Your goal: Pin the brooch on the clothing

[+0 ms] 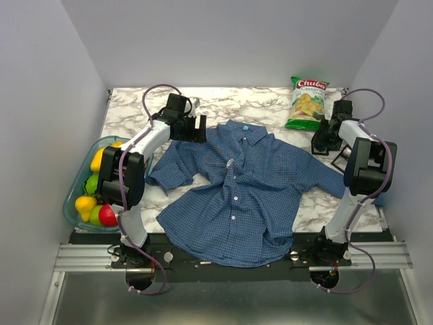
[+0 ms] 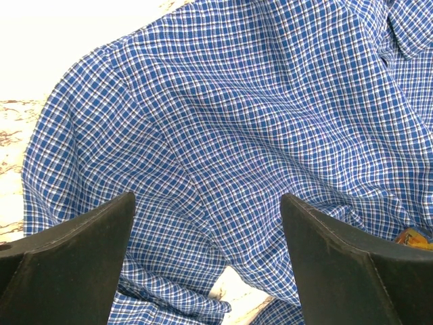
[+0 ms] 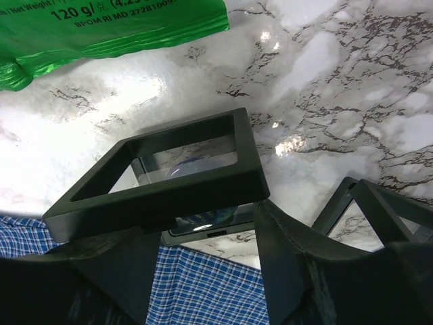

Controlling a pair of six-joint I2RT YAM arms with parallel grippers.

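Observation:
The blue checked shirt point(image 1: 237, 196) is spread over the table's middle, creased, with a small pale item near its upper placket. My left gripper hangs open over the shirt's left sleeve area, nothing between its fingers. My right gripper is open at a dark rectangular box point(image 3: 183, 189) with an open frame lid, a shiny clear object inside, right of the shirt; whether it touches the box is unclear. A second dark frame point(image 3: 385, 210) lies to its right. I cannot tell which item is the brooch.
A green chip bag point(image 1: 308, 101) lies at the back right. A teal basket point(image 1: 74, 189) of fruit stands at the far left. Bare marble point(image 1: 237, 101) shows along the back.

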